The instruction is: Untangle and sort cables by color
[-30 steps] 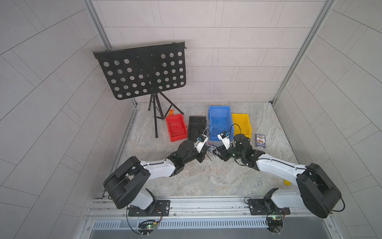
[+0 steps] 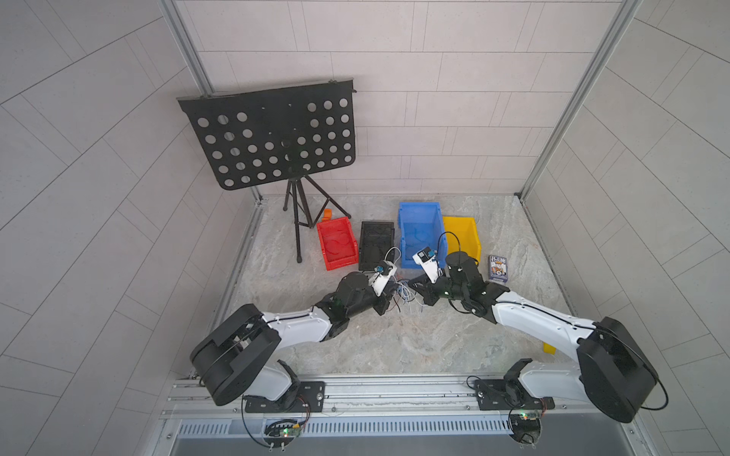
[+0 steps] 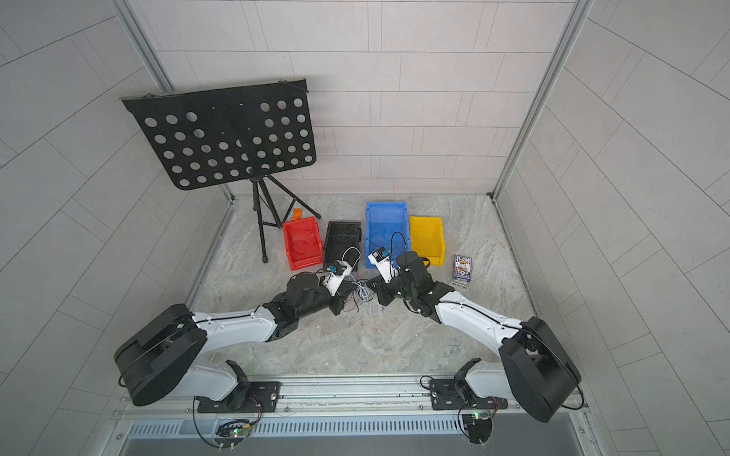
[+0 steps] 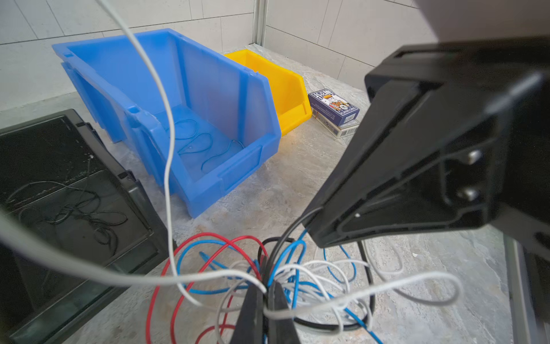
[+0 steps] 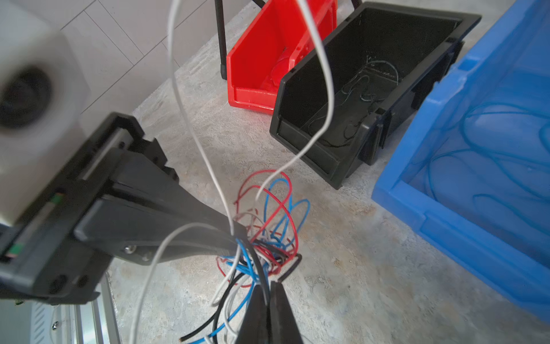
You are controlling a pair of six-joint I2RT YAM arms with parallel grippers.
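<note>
A tangle of red, blue, white and black cables (image 4: 338, 274) hangs between my two grippers, low over the table. My left gripper is shut at the tangle, with a white cable (image 4: 229, 276) pinched at its fingertips and a long white loop rising from there. Close by on the right, my right gripper is shut on a black cable (image 5: 255, 258), which stretches from the bundle at the left gripper's tip. Blue strands lie beside that black cable. Crossing strands hide what else the left fingers touch.
Behind stand a red bin (image 2: 338, 265), a black bin (image 5: 303, 152), a blue bin (image 4: 260, 154) and a yellow bin (image 4: 300, 114). Black cables lie in the black bin, blue ones in the blue bin. Card boxes (image 4: 335, 107) sit right; at the table's front right lies a small yellow object.
The right gripper shifted slightly left. The left arm has moved only a little. The tangle has shifted between them.
</note>
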